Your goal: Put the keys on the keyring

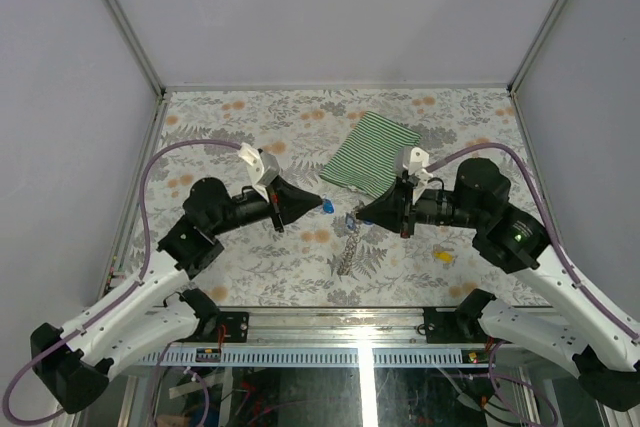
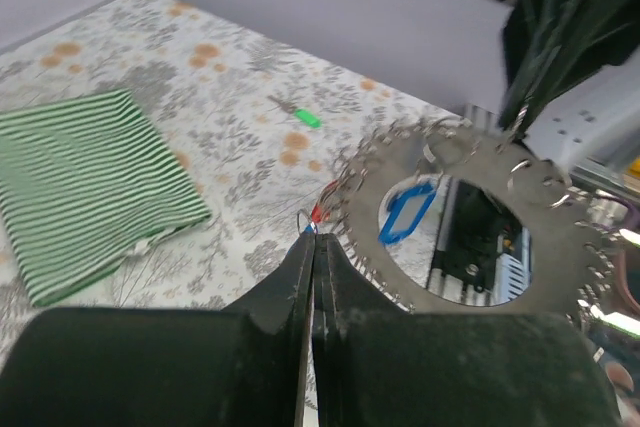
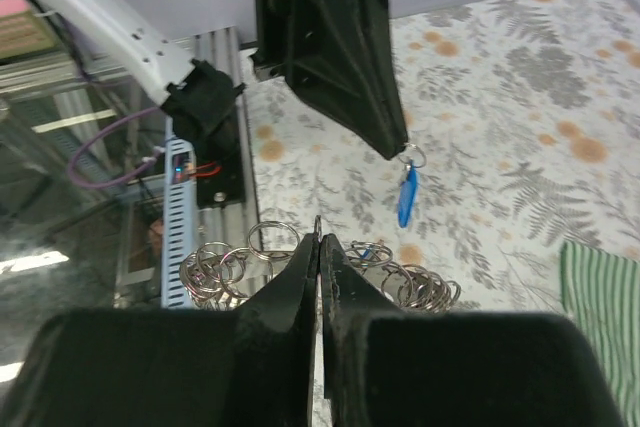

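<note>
My left gripper is shut on a small ring at its tip, from which a blue key hangs. Opposite it, my right gripper is shut on the keyring, a large metal ring with many small wire loops, hanging below its fingertips. In the left wrist view a blue key and a red item show through or behind the keyring. The two fingertips face each other a short way apart above the floral mat.
A green striped cloth lies behind the grippers. A yellow item lies at the right, and a green-handled key shows on the mat in the left wrist view. The left of the mat is clear.
</note>
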